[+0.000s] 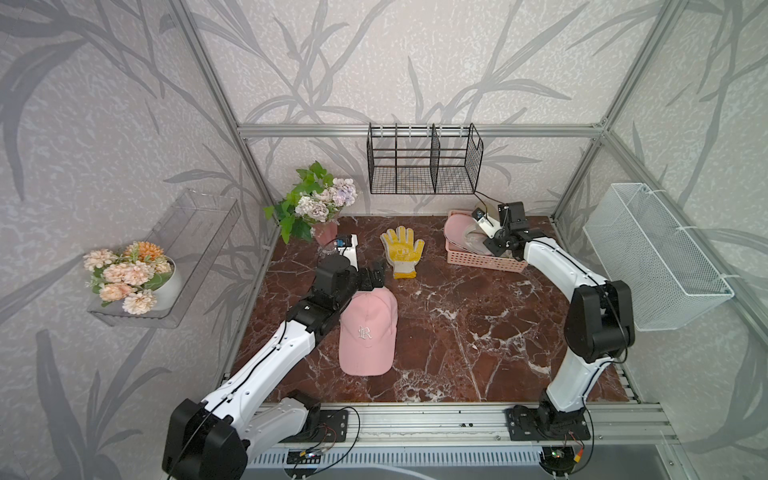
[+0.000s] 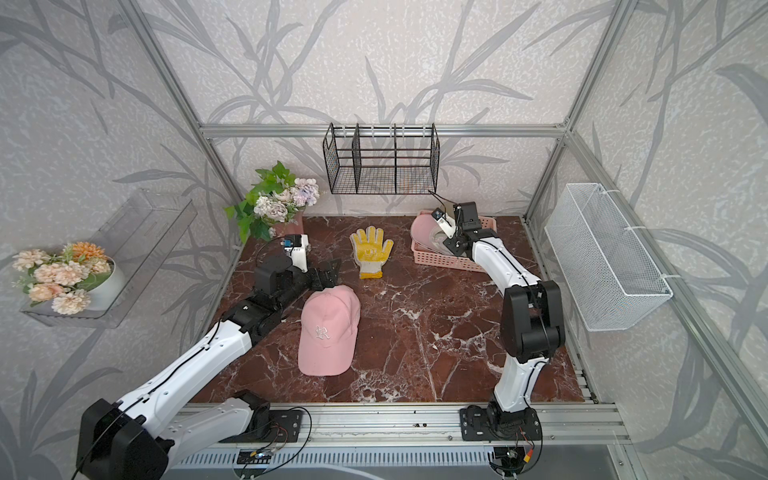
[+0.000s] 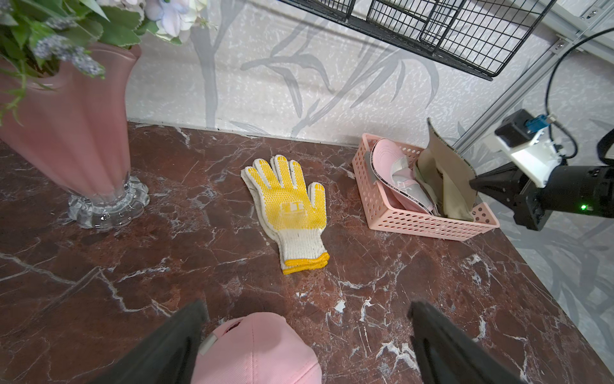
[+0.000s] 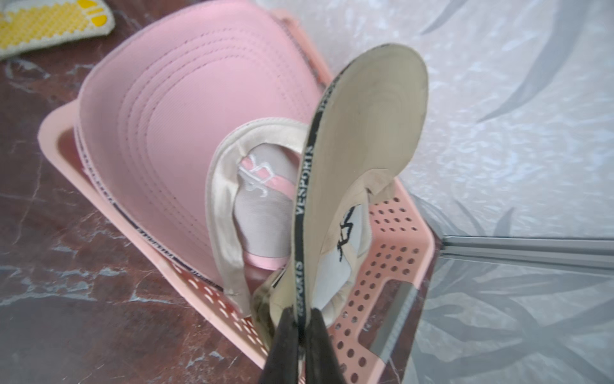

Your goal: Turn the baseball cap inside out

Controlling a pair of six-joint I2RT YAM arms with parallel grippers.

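In the right wrist view a khaki cap (image 4: 377,108) stands with its brim nearly on edge, my right gripper shut on that brim. Its inside, with a black logo, faces partly away. Beneath and beside it in the pink basket (image 4: 399,249) lies a pink cap (image 4: 172,121), brim showing, inside with a white logo. Another pink cap (image 1: 368,332), right side out with a white logo, rests on the table at the left. Just behind its crown my left gripper (image 1: 376,276) stands open, fingers apart and empty.
A yellow and white glove (image 1: 402,250) lies flat left of the basket. The pink flower vase (image 3: 83,121) stands at the back left. A black wire rack (image 1: 424,164) hangs on the back wall. Centre and right front of the table are clear.
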